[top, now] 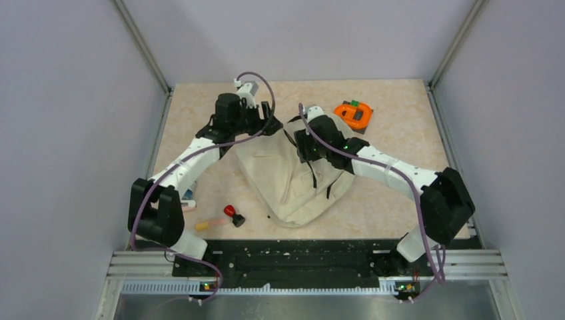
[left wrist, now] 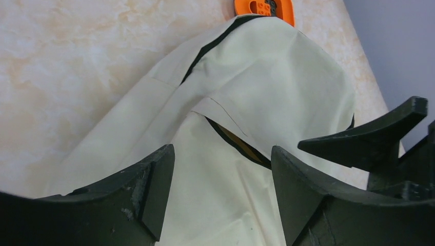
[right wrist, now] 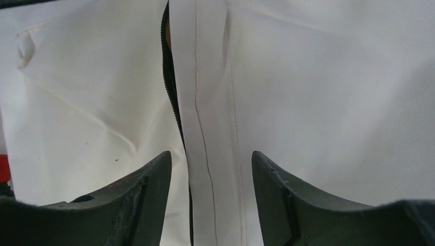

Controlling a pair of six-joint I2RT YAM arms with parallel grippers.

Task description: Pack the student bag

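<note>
A cream fabric bag (top: 280, 193) lies flat on the table, its dark zipper partly open, showing a narrow gap in both wrist views. My left gripper is over the bag's upper left part, fingers apart, nothing between them. My right gripper hangs over the zipper flap (right wrist: 205, 102), open, with the seamed strip seen between and beyond its fingertips; I cannot tell whether it touches the cloth.
An orange case (top: 350, 117) lies at the back right. A red and black item (top: 233, 215), a yellow item (top: 203, 225) and other small items lie at the front left, partly under the left arm. The right of the table is otherwise clear.
</note>
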